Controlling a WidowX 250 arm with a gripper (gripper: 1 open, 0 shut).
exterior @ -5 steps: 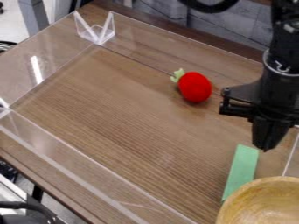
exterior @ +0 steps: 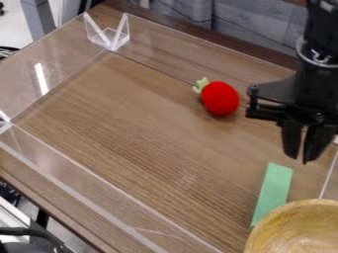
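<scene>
My gripper (exterior: 309,148) is at the right side of the view, black and pointing down, shut with nothing visible between its fingers. It hangs above and a little behind a green bar (exterior: 272,195), which lies on the wooden table beside a large tan bowl (exterior: 303,229) at the bottom right. A red round object with a green top (exterior: 219,99) lies behind and left of the gripper.
A clear, open container (exterior: 107,30) stands at the back left. The middle and left of the table (exterior: 119,128) are clear, with the table's edge along the lower left.
The gripper has shifted slightly back over the last second. The green bar, bowl and red object stay put.
</scene>
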